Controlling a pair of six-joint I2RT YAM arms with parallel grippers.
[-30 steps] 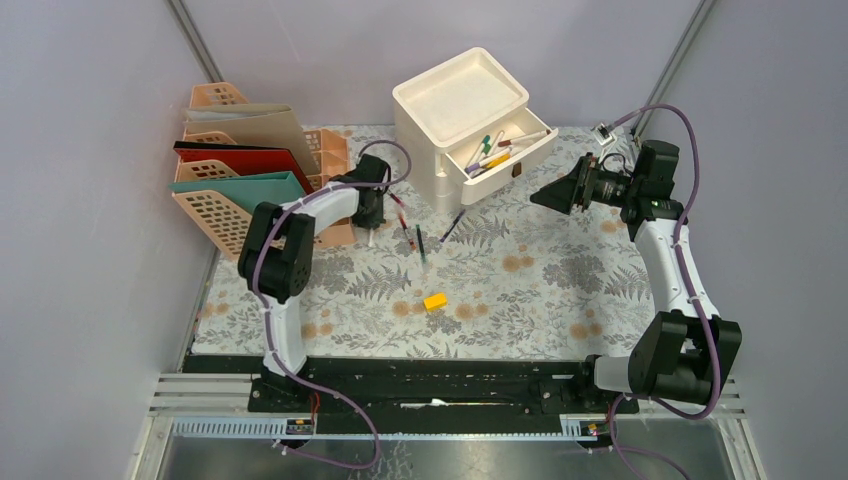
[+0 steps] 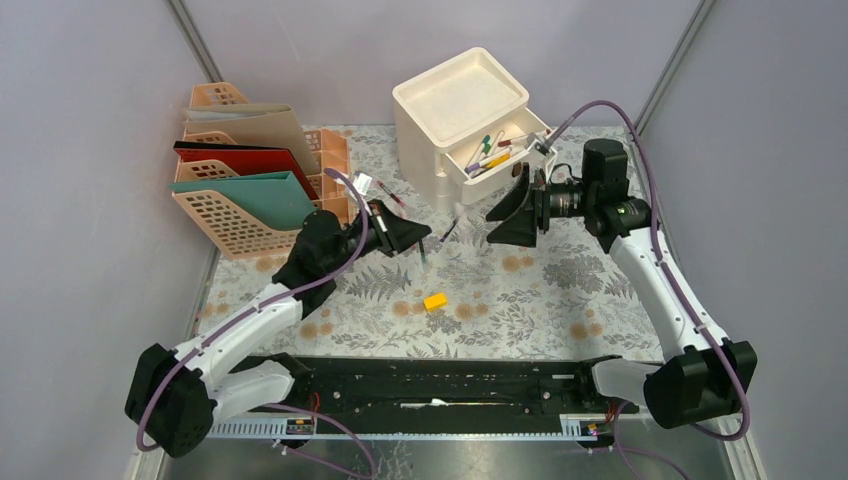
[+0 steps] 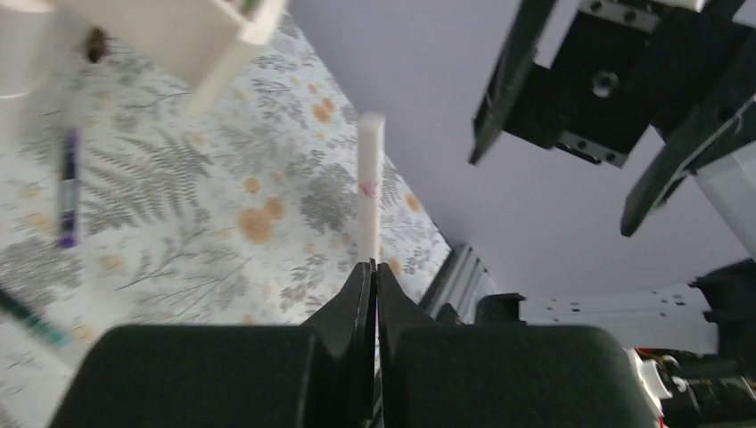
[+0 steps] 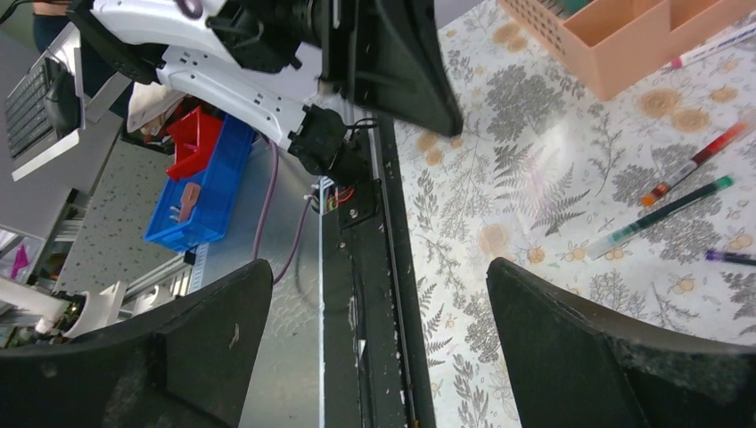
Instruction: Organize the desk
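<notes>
My left gripper [image 2: 418,232] is shut on a white marker [image 3: 369,187], held upright in the left wrist view, over the desk left of the drawer unit. My right gripper [image 2: 500,220] stands open in front of the open drawer [image 2: 520,130], facing the left gripper. The drawer holds several markers. Loose pens lie on the cloth: a red pen [image 4: 695,165], a dark green pen [image 4: 669,210], a purple pen [image 4: 731,257] and another light pen [image 4: 713,45] beside the organizer. A yellow block [image 2: 434,301] lies near the front middle.
A peach file organizer [image 2: 230,225] with folders stands at the back left. The white drawer unit [image 2: 430,150] stands at the back middle. The front and right of the cloth are mostly clear.
My left arm has swung forward and right, lifting the white marker from the cloth beside the organizer. My right gripper has moved left toward the middle.
</notes>
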